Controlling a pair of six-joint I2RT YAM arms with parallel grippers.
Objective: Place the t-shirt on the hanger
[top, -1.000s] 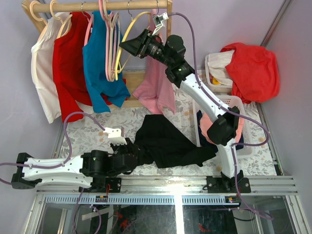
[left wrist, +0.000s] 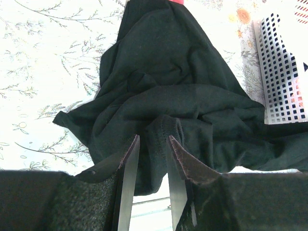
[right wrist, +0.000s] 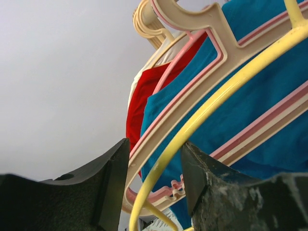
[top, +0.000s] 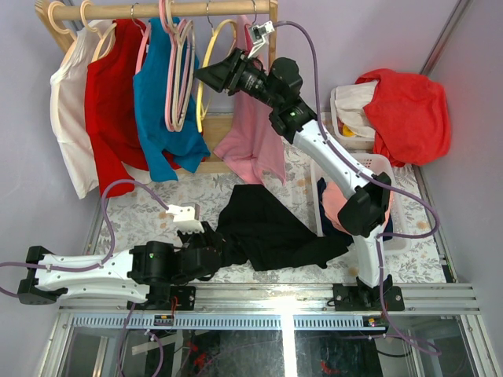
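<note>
A black t-shirt (top: 275,236) lies crumpled on the floral surface. My left gripper (top: 200,236) hovers over its left part; in the left wrist view its fingers (left wrist: 126,187) point at the black fabric (left wrist: 173,67), part open. My right gripper (top: 216,75) is up at the rack by a yellow hanger (top: 208,55). In the right wrist view the yellow hanger (right wrist: 211,101) runs between and in front of its open fingers, with pink and beige hangers (right wrist: 192,94) just behind.
The wooden rack (top: 181,8) holds white, red, blue and pink garments. A white basket (top: 397,243) with folded clothes stands right of the black shirt, under my right arm. Another basket with red and white clothing (top: 409,118) is at the back right.
My right gripper has shifted slightly, and the yellow hanger has swung a little to the right. The left arm and black t-shirt look unchanged.
</note>
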